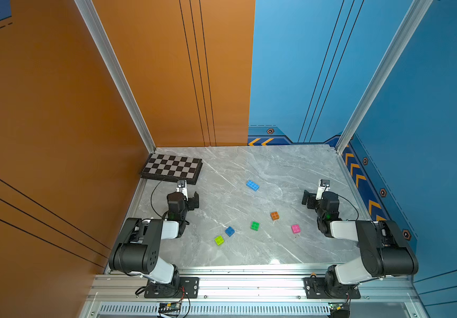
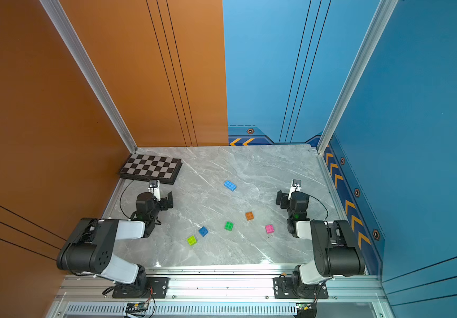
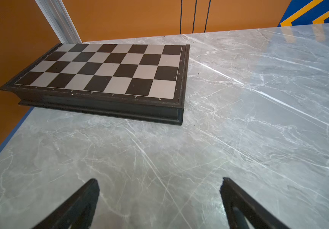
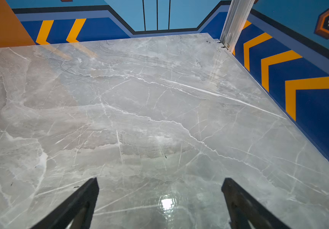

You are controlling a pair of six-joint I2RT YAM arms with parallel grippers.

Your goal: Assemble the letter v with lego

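Note:
Several loose lego bricks lie apart on the grey marbled table between my two arms. Farthest back is a long light-blue brick (image 1: 252, 185). An orange brick (image 1: 275, 215), a green brick (image 1: 255, 225) and a pink brick (image 1: 295, 229) lie nearer the front. Front left of these are a dark-blue brick (image 1: 230, 231) and a lime brick (image 1: 219, 240), close together. My left gripper stands open left of the bricks, with only bare table between its fingers. On the right side, my right gripper is open too and empty.
A folded chessboard (image 3: 107, 72) rests at the table's back left corner, ahead of my left gripper. Walls border the left, back and right sides. The back middle and right of the table (image 4: 141, 126) are bare.

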